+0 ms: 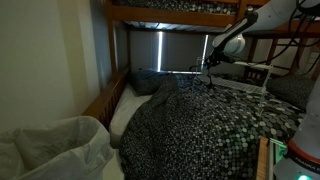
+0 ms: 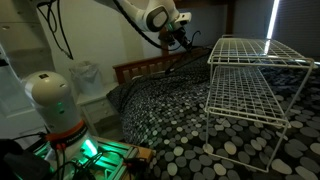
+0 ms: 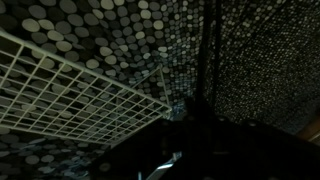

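Near the far right of the bed in exterior view 1, my gripper (image 1: 207, 68) is held above the bedding. Its fingers are shut on something dark and thin, apparently a clothes hanger, which shows as a dark strip (image 3: 206, 55) in the wrist view. A dark patterned blanket (image 1: 165, 125) lies rumpled over the bed. In the wrist view, fine-dotted cloth (image 3: 260, 50) fills the right side and larger-dotted bedding (image 3: 110, 30) the left. Exterior view 2 shows the gripper (image 2: 186, 38) over the back of the bed.
A white wire rack (image 2: 245, 95) stands on the bed, its grid (image 3: 75, 95) close to the gripper in the wrist view. A wooden bed rail (image 1: 105, 100) runs along the left. A white bin (image 1: 60, 150) stands at the front left. An upper bunk (image 1: 200, 15) hangs overhead.
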